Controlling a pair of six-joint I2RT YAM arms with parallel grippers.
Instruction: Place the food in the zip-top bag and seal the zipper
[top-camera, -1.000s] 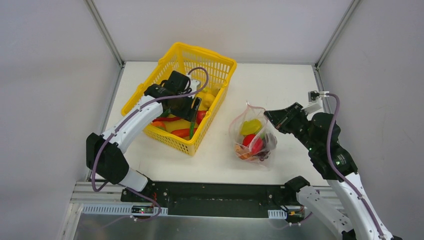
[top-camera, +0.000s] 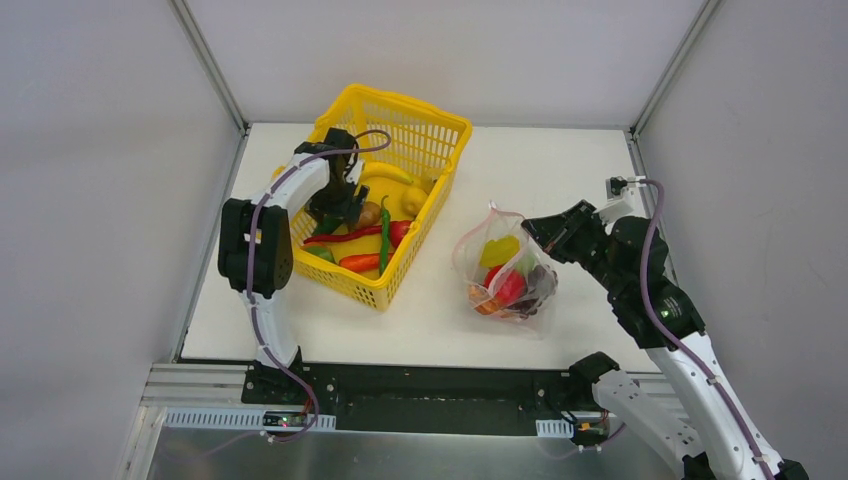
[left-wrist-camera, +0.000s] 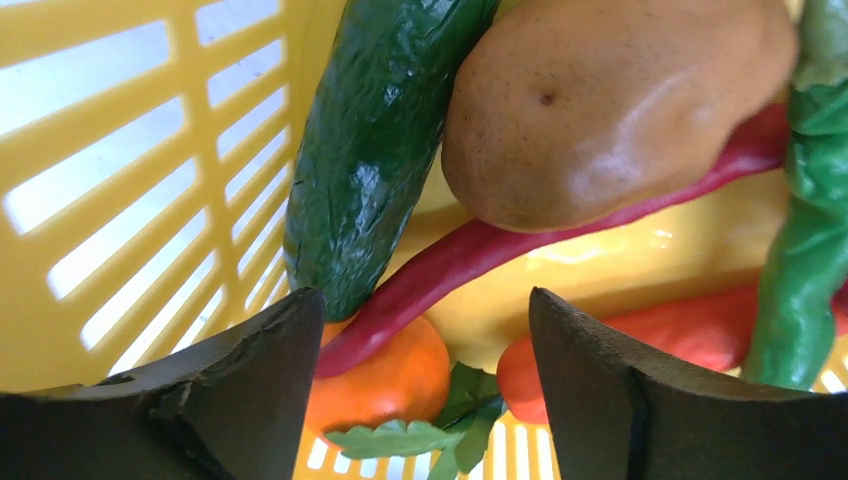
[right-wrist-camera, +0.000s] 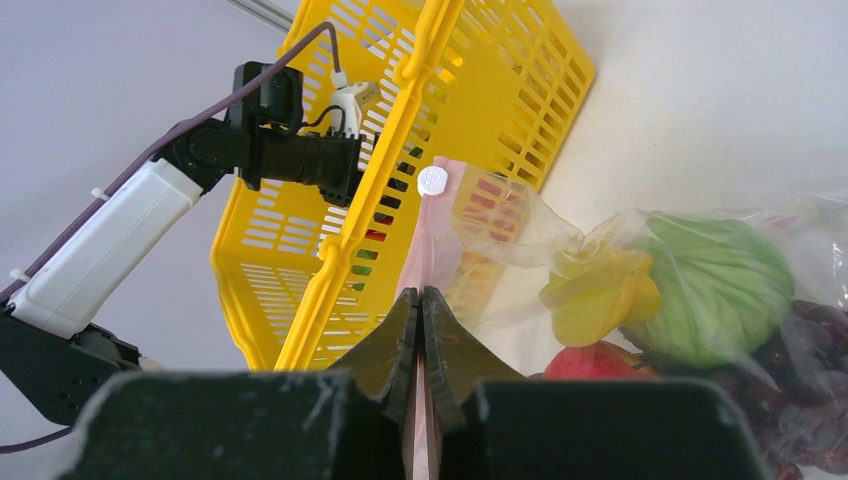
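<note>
In the yellow basket (top-camera: 400, 115), my left gripper hangs open over the food: a cucumber (left-wrist-camera: 370, 150), potato (left-wrist-camera: 610, 100), red chili (left-wrist-camera: 460, 265), tomato (left-wrist-camera: 380, 385), carrot (left-wrist-camera: 690, 330) and green pepper (left-wrist-camera: 810, 230). Nothing is between its fingers. My right gripper is shut on the edge of the clear zip top bag (top-camera: 505, 280), by the pink strip with a white slider (right-wrist-camera: 432, 181). The bag holds a yellow item (right-wrist-camera: 595, 300), lettuce (right-wrist-camera: 705, 280), something red and dark grapes.
The white table (top-camera: 540, 170) is clear behind the bag. The basket takes up its left half; walls enclose the back and sides.
My left gripper has moved back, left and down into the basket's left part. The right gripper and bag shifted very slightly.
</note>
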